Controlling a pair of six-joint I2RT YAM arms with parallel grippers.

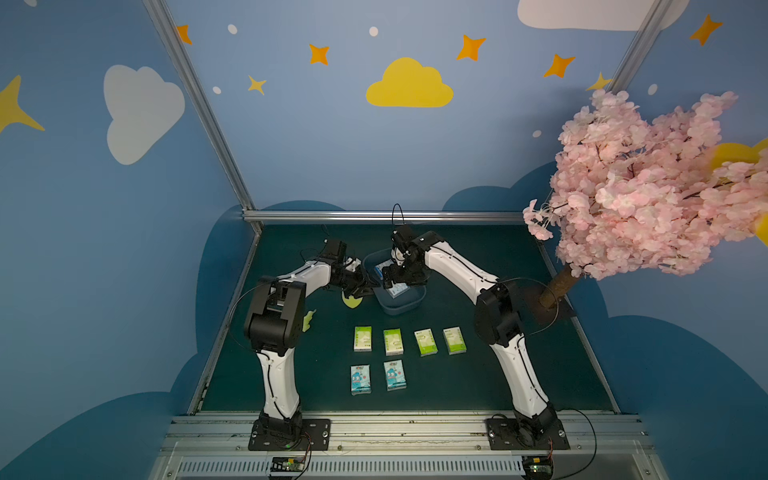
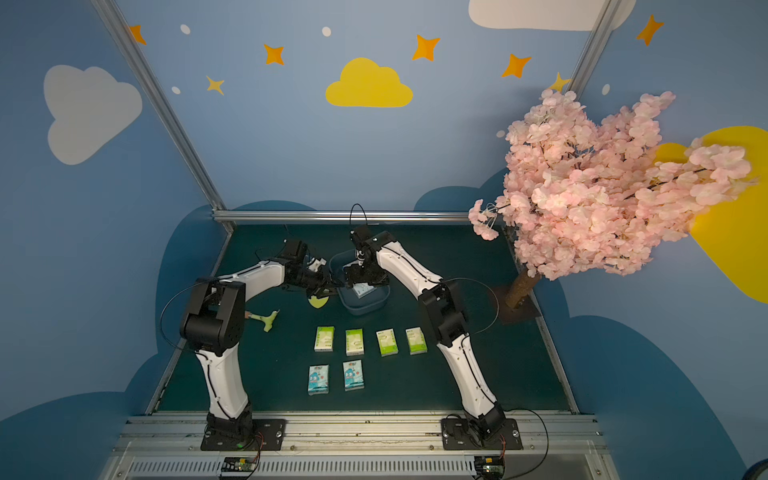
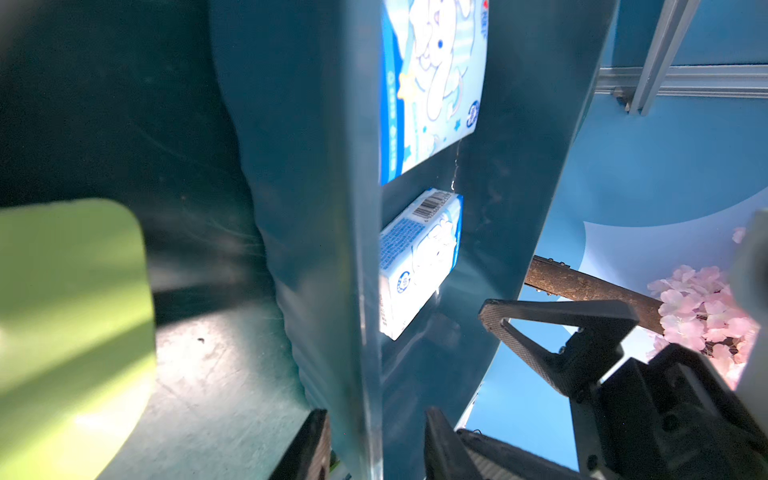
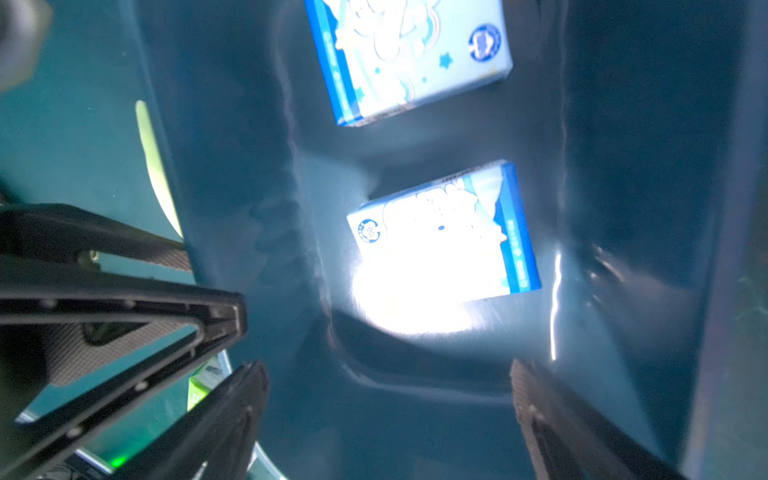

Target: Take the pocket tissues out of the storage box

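Note:
A blue-grey storage box (image 1: 404, 304) stands at the back middle. In it lie two blue-and-white tissue packs, one (image 4: 412, 52) farther up and one (image 4: 440, 232) lower in the right wrist view. My right gripper is over the box, open, nothing between its fingers. My left gripper is at the box's left wall, fingers apart on either side of the rim in the left wrist view; whether it touches cannot tell.
Several green packs (image 1: 393, 341) and two blue packs (image 1: 360, 379) lie on the front middle of the mat. A blossom tree (image 1: 564, 284) stands at the right, a yellow-green shape (image 3: 64, 336) left of the box.

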